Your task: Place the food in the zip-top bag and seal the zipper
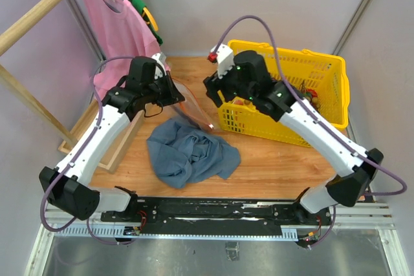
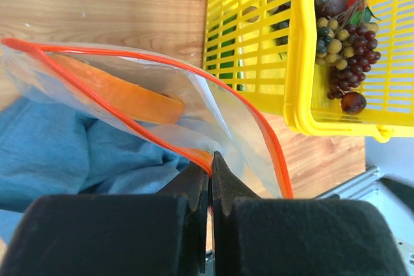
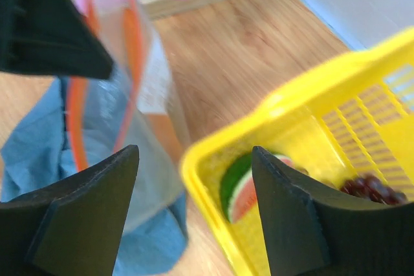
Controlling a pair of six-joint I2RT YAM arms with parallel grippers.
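Note:
A clear bag [image 2: 220, 105] with an orange zipper edge hangs from my left gripper, whose fingers are shut on one side of its rim. The bag's mouth gapes, and an orange, long piece of food [image 2: 145, 98] lies inside it. My right gripper is part open with nothing between its fingers, held above the near left corner of the yellow basket [image 3: 217, 214]. Between and below its fingers, a watermelon slice [image 3: 242, 192] shows in the basket. Grapes [image 2: 352, 56] and other fruit lie there too.
A crumpled blue cloth [image 1: 191, 153] lies on the table below the bag. At the left, a wooden rack [image 1: 119, 140] carries a pink garment [image 1: 119, 30]. Bare wood [image 1: 275, 169] lies in front of the basket.

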